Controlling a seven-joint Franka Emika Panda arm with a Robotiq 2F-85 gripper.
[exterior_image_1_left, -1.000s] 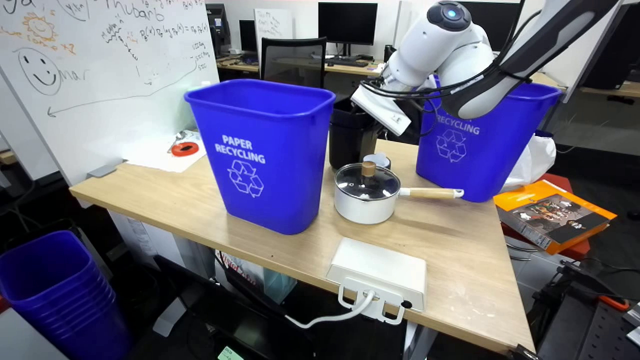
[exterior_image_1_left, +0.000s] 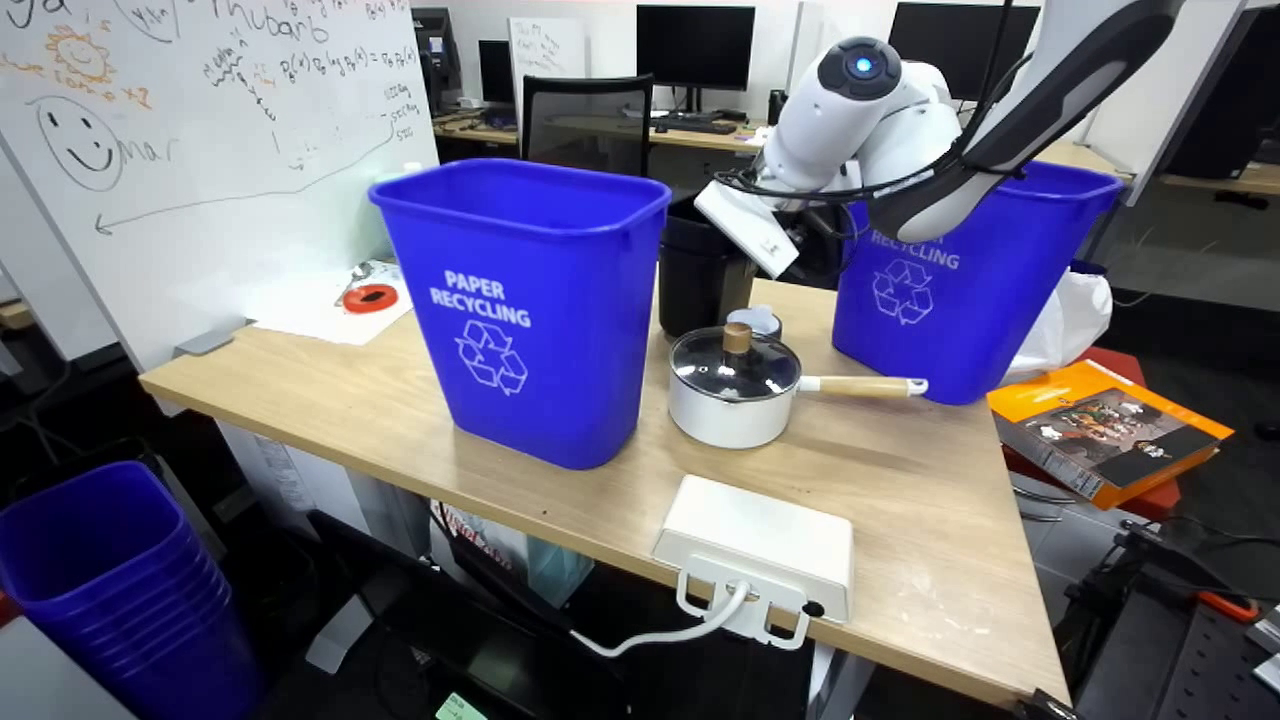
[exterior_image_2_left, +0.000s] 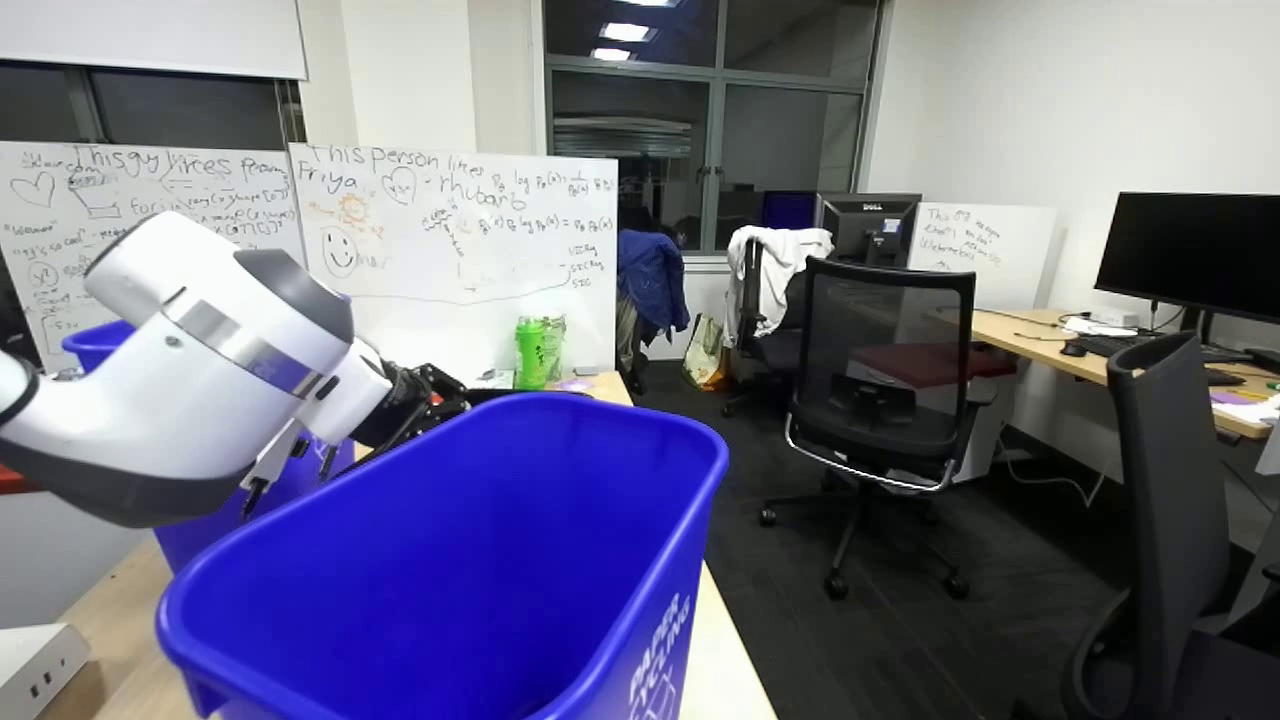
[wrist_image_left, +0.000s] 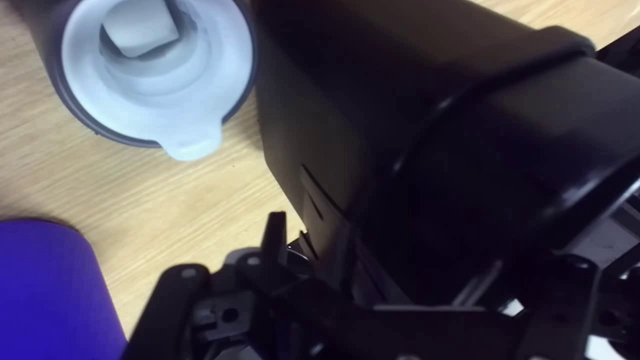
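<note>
A tall black bin (exterior_image_1_left: 705, 270) stands at the back of the wooden table, partly behind the arm. It fills much of the right side of the wrist view, its dark opening below the camera. My gripper is open, its dark fingers spread across the lower part of that view by the bin. Whether they touch its wall is too dark to tell. Just beside the bin sits a dark round container with a pale spouted lid (wrist_image_left: 234, 78). In front of it is a white pot (exterior_image_1_left: 729, 414) with a glass lid and wooden handle.
One blue recycling bin (exterior_image_1_left: 528, 324) stands left of the pot; another blue bin (exterior_image_1_left: 936, 300) is behind the arm on the right. A white power box (exterior_image_1_left: 756, 540) lies at the front edge. The table's front right is clear.
In exterior view 1 the arm and gripper have shifted left and a little down, toward the black bin. The bins and pot have stayed in place.
</note>
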